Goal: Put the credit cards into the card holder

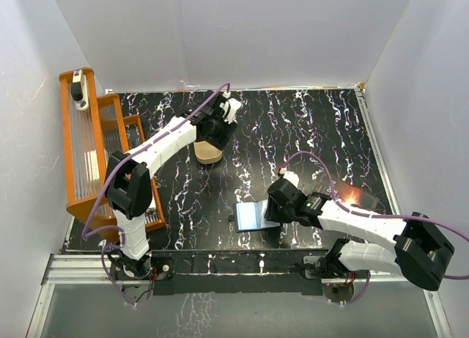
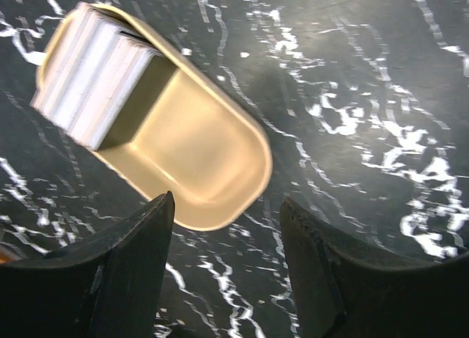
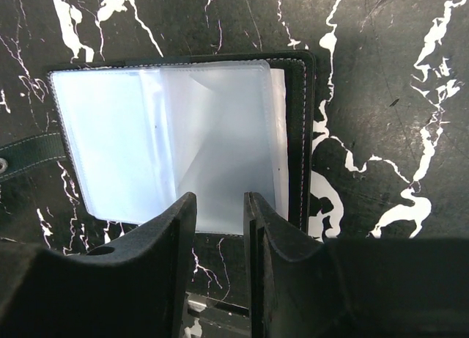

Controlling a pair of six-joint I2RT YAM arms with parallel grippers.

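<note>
In the left wrist view a tan oval tray [image 2: 242,133] holds several cards [image 2: 91,74] standing on edge at its far end. My left gripper is part open above the tray's near end, nothing between its fingers. The card holder [image 3: 305,133] lies spread open on the dark table, its clear sleeves showing in the right wrist view. Above the lower edge of its right-hand sleeve, my right gripper has its fingers parted by a small gap. No card shows between them. From above, the left arm covers much of the tray [image 1: 208,153].
An orange wooden rack [image 1: 69,147] stands along the table's left side. A clear flat sheet [image 1: 355,196] lies at the right, behind the right arm. The marbled table [image 1: 293,118] is free at the back centre and right.
</note>
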